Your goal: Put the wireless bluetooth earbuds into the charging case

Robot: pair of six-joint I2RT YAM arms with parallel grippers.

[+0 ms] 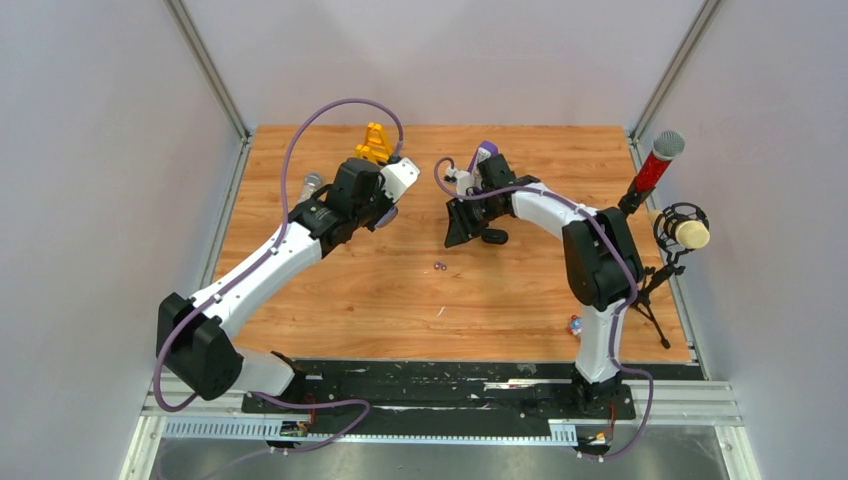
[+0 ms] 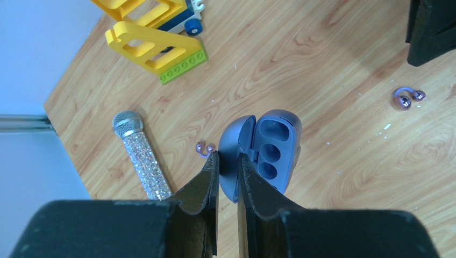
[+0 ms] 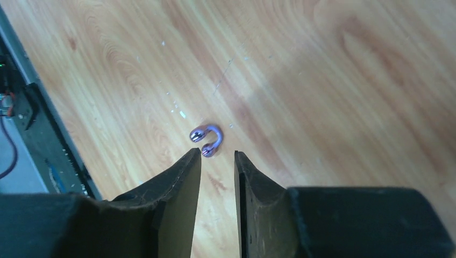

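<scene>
In the left wrist view an opened blue charging case point(image 2: 274, 145) hangs with its hollows in view, and my left gripper is shut on its lid. One purple earbud lies on the table at the right of that view; in the right wrist view the same earbud point(image 3: 214, 134) rests just beyond my right gripper. The right fingers stand part open with bare table between them. A second earbud point(image 2: 204, 148) shows just to the left of the case in the left wrist view. From the top, the first earbud point(image 1: 440, 266) lies mid-table.
A yellow toy point(image 1: 375, 145) stands at the back left near a glittery microphone point(image 2: 142, 153). By the right arm are a purple object point(image 1: 486, 151) and a black oval item point(image 1: 495, 236). Microphones on stands line the right edge. The front middle is clear.
</scene>
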